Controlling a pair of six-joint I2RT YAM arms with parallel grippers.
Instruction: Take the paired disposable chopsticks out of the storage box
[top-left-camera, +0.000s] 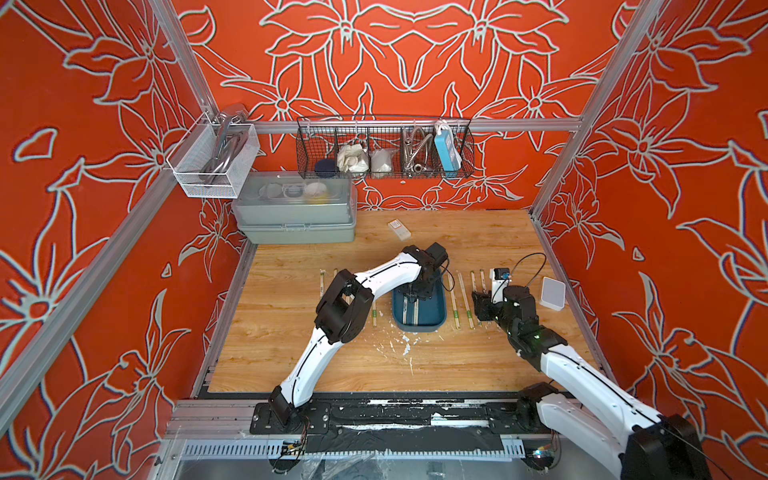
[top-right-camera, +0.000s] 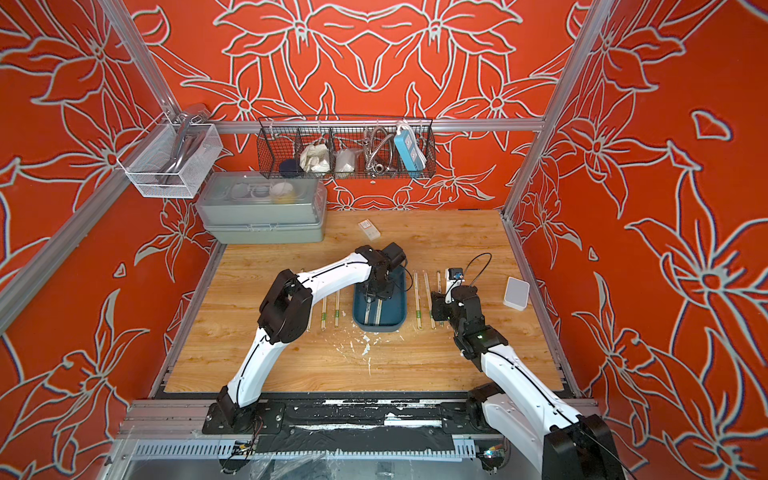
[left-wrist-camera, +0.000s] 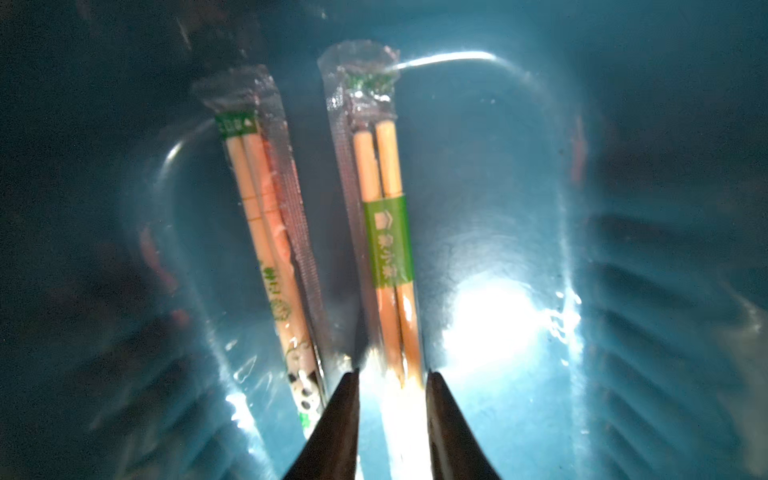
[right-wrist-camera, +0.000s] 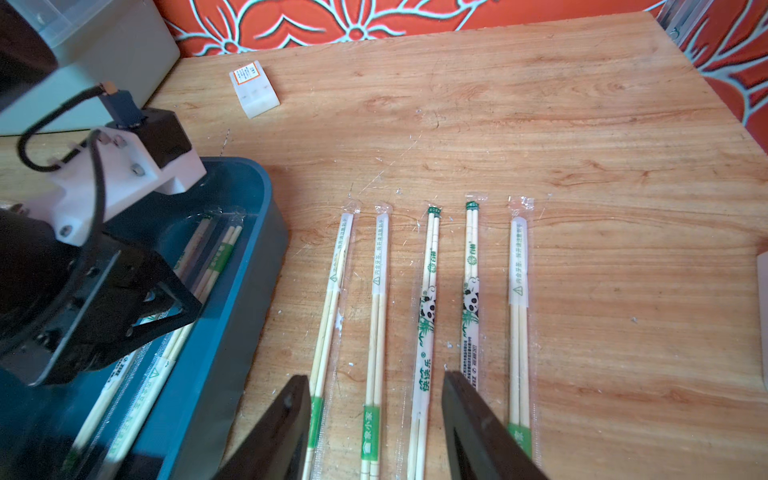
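A dark blue storage box (top-left-camera: 440, 320) stands mid-table. Two wrapped chopstick pairs lie on its floor: one with a green band (left-wrist-camera: 389, 244), the other with a panda print (left-wrist-camera: 300, 364). My left gripper is down in the box, open, its fingertips on either side of the green-banded pair in the left wrist view; whether they touch it I cannot tell. Over the table right of the box, my right gripper stands open with a gap between its fingers. Below it, several wrapped pairs lie in a row, among them a panda-printed pair (right-wrist-camera: 425, 312).
Further chopstick pairs (top-left-camera: 374, 312) lie left of the box, partly behind the left arm. White scraps (top-left-camera: 406, 345) are scattered in front. A small white box (top-left-camera: 399, 229) lies behind it, and a clear lidded case (top-left-camera: 294, 212) stands back left.
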